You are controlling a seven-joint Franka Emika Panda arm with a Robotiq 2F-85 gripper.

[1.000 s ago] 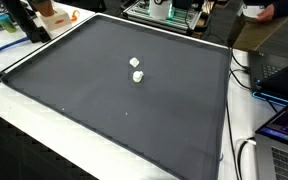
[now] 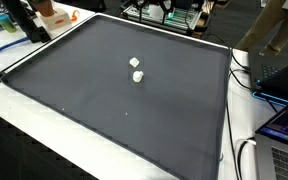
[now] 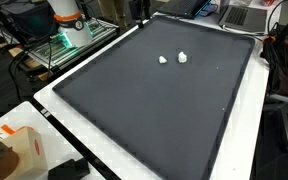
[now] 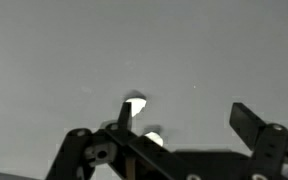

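Two small white objects lie a short way apart on the dark grey board. One white piece (image 2: 134,62) is farther back; the other (image 2: 137,76) sits nearer the camera. Exterior view 2 has them side by side, a smaller piece (image 3: 163,60) and a taller one (image 3: 182,57). From the wrist, one white piece (image 4: 136,102) shows beside the left finger, while the second (image 4: 155,136) is partly hidden by the gripper body. My gripper is open above the board, its black fingers wide apart with nothing held.
The grey board (image 2: 114,110) is otherwise bare, with wide free room around the pieces. A laptop (image 2: 279,125) and cables stand along the right side. Boxes and other items (image 2: 52,15) crowd the far left corner. In exterior view 2, an orange-and-white object (image 3: 24,145) is near the front left.
Black parts of my gripper have come into exterior view 1 at the top edge, where a white arm part showed before. The white pieces have not moved.
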